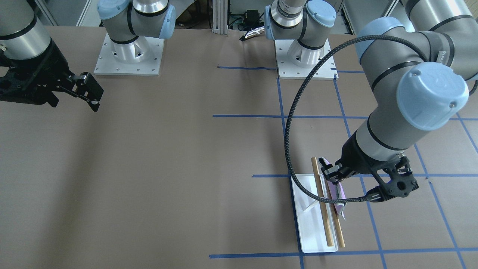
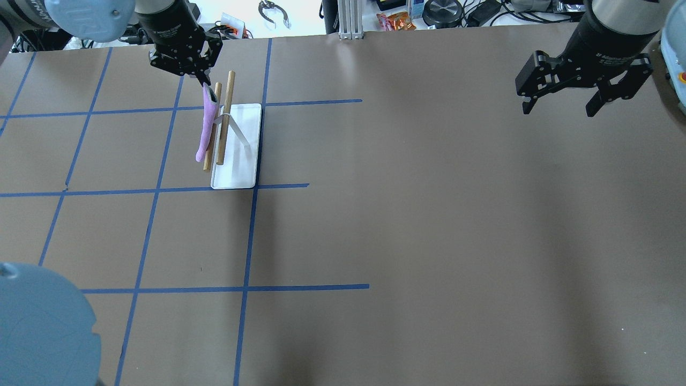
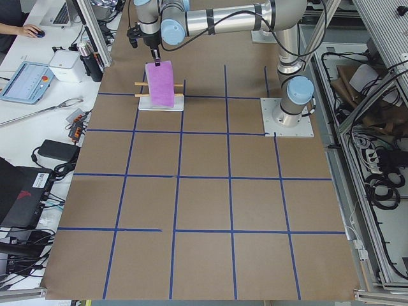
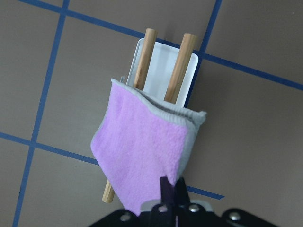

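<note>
A folded pink-and-grey towel [image 4: 135, 146] hangs from my gripper [image 2: 207, 82], whose fingertips are shut on its edge. In the left view the pink towel [image 3: 161, 86] covers the middle of a white tray [image 1: 307, 219] that carries two wooden dowels [image 4: 180, 66]. A small white piece [image 2: 238, 128] crosses the dowels. From above, the towel hangs beside them; whether it touches them is unclear. The wrist view shows the rods sticking out beyond the cloth.
Other robot arms [image 1: 134, 36] stand around the work surface, one black gripper [image 2: 579, 77] over the bare area. The taped grid floor [image 3: 204, 204] is otherwise clear.
</note>
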